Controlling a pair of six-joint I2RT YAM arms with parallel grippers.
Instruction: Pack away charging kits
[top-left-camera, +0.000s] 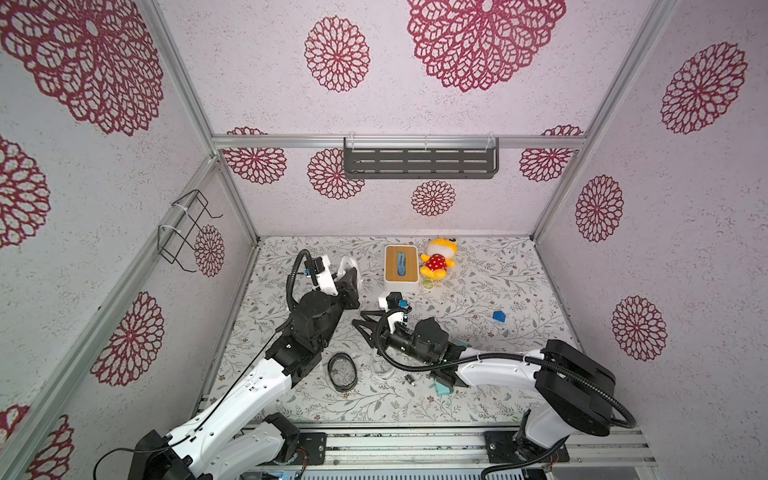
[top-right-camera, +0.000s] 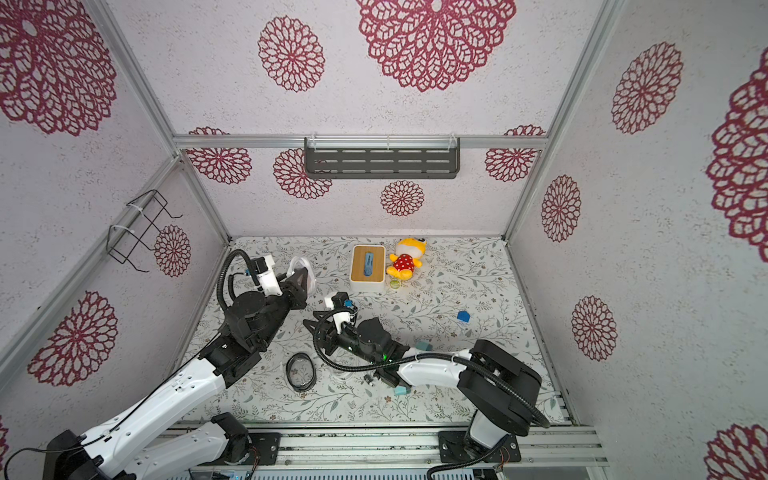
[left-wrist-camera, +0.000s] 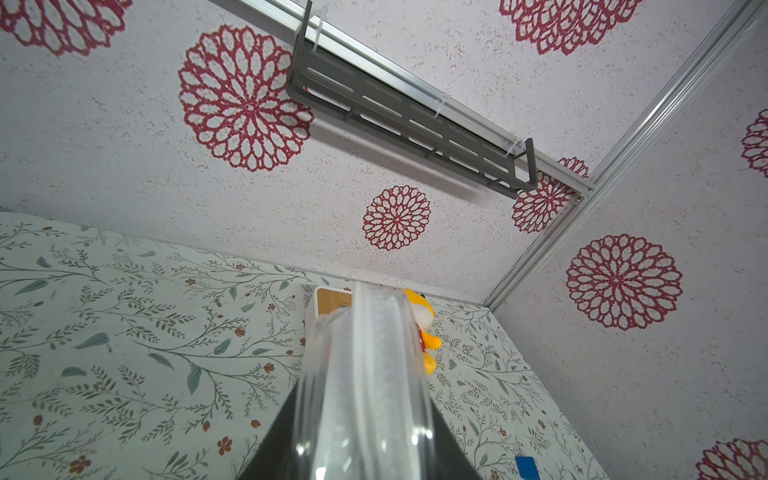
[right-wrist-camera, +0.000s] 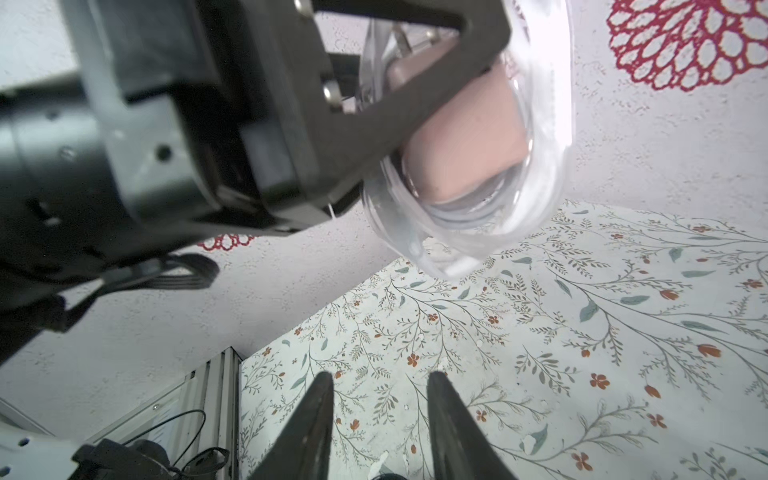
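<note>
My left gripper (top-left-camera: 350, 286) is raised over the left half of the table, shut on a clear pouch (right-wrist-camera: 472, 254). Inside the pouch, the right wrist view shows a pink block (right-wrist-camera: 464, 148) and what looks like coiled cable. My right gripper stands with its fingers apart, empty between them, just right of the left gripper in the top views. On the table lie a black cable coil (top-left-camera: 330, 373), a pale cable coil (top-left-camera: 382, 376) partly covered by the right arm, a small dark plug (top-left-camera: 409, 379) and a light-blue block (top-left-camera: 442, 389).
At the back, a white-rimmed box (top-left-camera: 401, 285) holds a blue tool (top-left-camera: 401, 264). A yellow plush toy (top-left-camera: 438, 257) sits beside it. A dark-blue block (top-left-camera: 499, 316) lies alone to the right. The grey shelf (top-left-camera: 421, 173) hangs empty on the back wall.
</note>
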